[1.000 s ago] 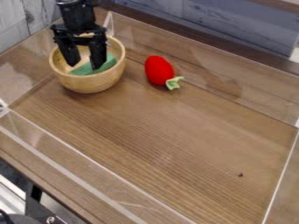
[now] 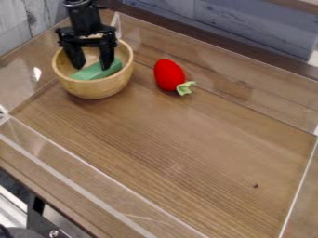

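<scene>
My black gripper (image 2: 87,45) reaches down from the top left into a wooden bowl (image 2: 97,88), its two fingers standing apart over a green object (image 2: 99,72) lying inside. Whether the fingertips touch that object is hard to tell. A red object with a pale green end (image 2: 170,74), like a toy vegetable, lies on the table to the right of the bowl.
The wooden tabletop (image 2: 187,167) is clear across the front and right. A grey edge or wall runs along the back left, close behind the bowl.
My gripper has shifted slightly up and back within the bowl. The bowl and the red object look unmoved.
</scene>
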